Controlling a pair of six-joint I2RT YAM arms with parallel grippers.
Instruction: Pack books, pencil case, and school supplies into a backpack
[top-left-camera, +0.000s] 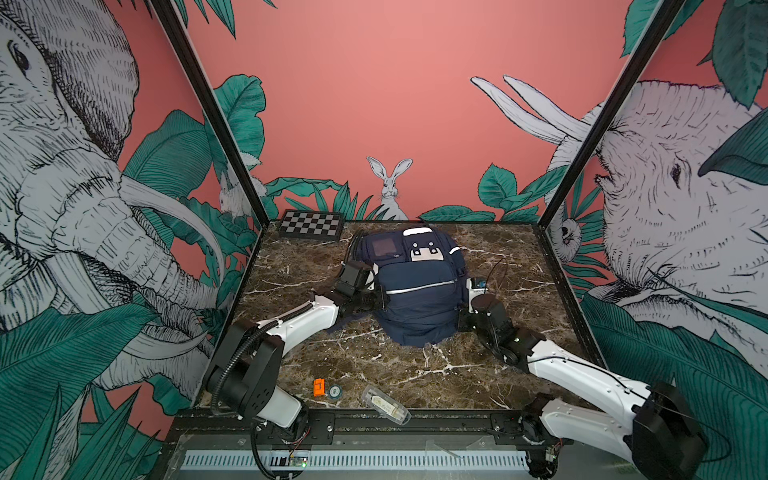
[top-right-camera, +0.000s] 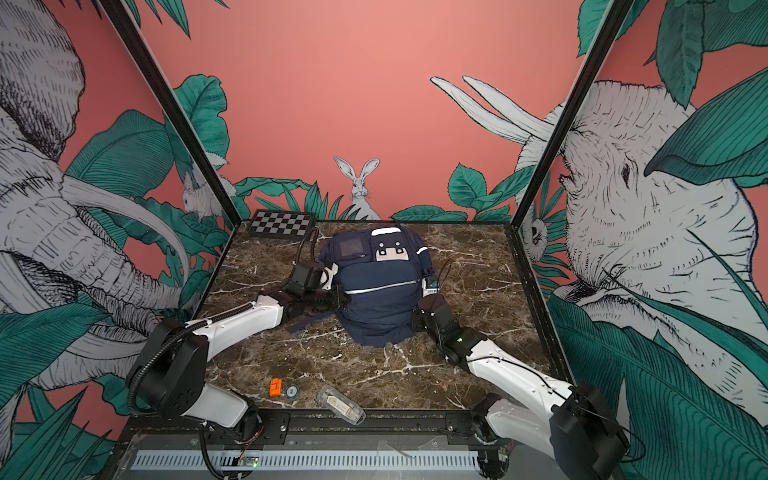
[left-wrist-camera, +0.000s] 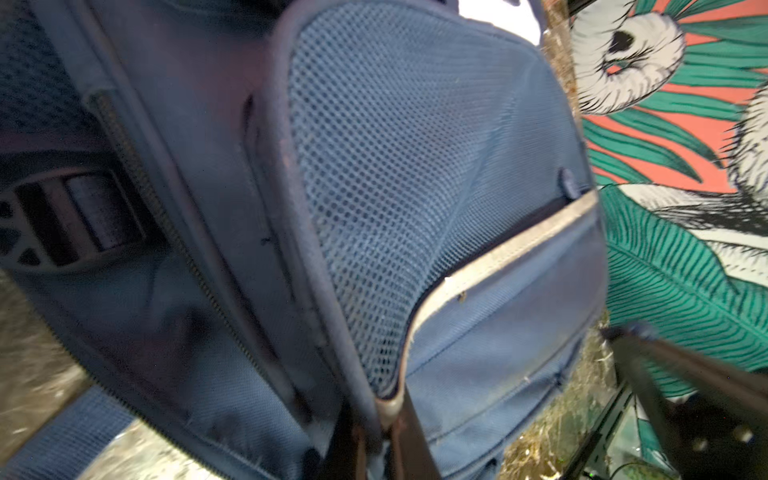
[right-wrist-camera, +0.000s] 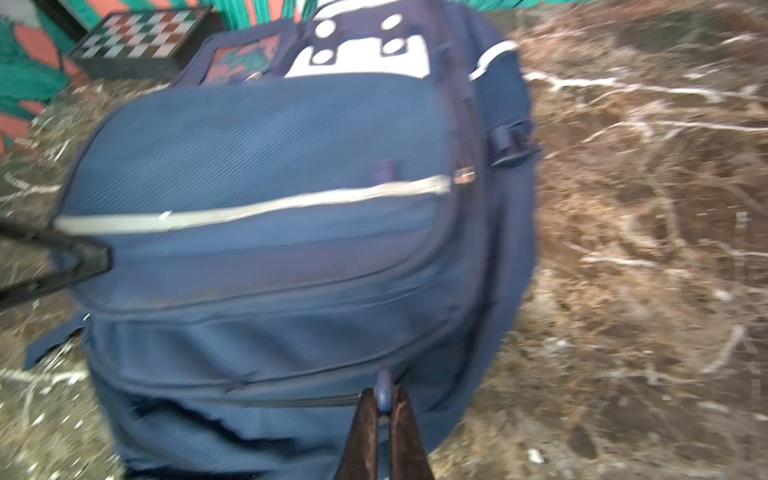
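Note:
The navy backpack (top-left-camera: 420, 296) lies flat in the middle of the table, its face-patterned panel (top-left-camera: 425, 245) toward the back wall. At its left side my left gripper is shut on the edge of the front pocket, where the pale trim (left-wrist-camera: 480, 268) ends. My right gripper is shut at the backpack's lower right, a small blue tab (right-wrist-camera: 384, 390) showing thinly between its fingertips. An orange item (top-left-camera: 319, 387), a small round item (top-left-camera: 335, 392) and a clear case (top-left-camera: 385, 405) lie by the front edge. The backpack's inside is hidden.
A checkered black box (top-left-camera: 311, 225) stands at the back left corner. Bare marble tabletop (top-left-camera: 528, 272) shows right of the backpack, and more lies open in front of it. Dark frame rails border the table.

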